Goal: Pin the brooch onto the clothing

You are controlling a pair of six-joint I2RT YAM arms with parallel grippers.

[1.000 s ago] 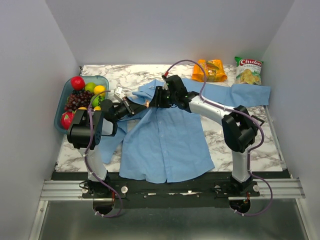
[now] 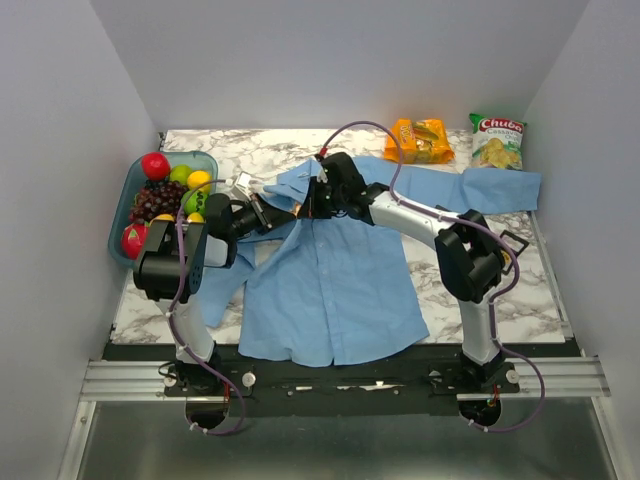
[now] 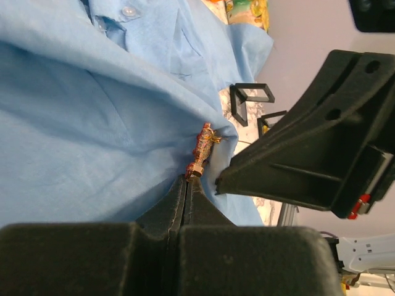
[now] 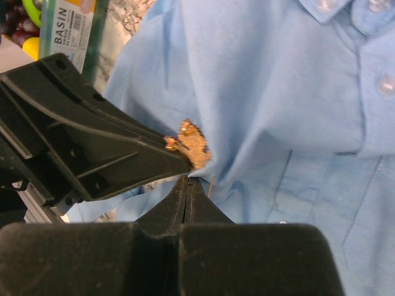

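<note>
A small gold and red brooch [image 3: 202, 148] stands at the tips of my left gripper, which is shut on its near end. In the right wrist view, the brooch [image 4: 193, 145] lies against a raised fold of the light blue shirt [image 4: 247, 92], beside the left gripper's dark finger. Its thin pin shows just below, close to the tips of my right gripper. That gripper is shut, with nothing clear between its fingers. From above, both grippers meet tip to tip over the shirt [image 2: 340, 290]. Whether the pin passes through the cloth cannot be told.
At the left stands a basin [image 2: 122, 203] of toy fruit, near the left arm. An orange snack bag [image 2: 420, 141] and a chips bag [image 2: 497, 142] lie at the back right. A dark frame-like object [image 2: 513, 245] is beyond the right arm.
My right gripper has shifted slightly left and toward the front edge, closer to the brooch. The left arm and the shirt look almost unchanged.
</note>
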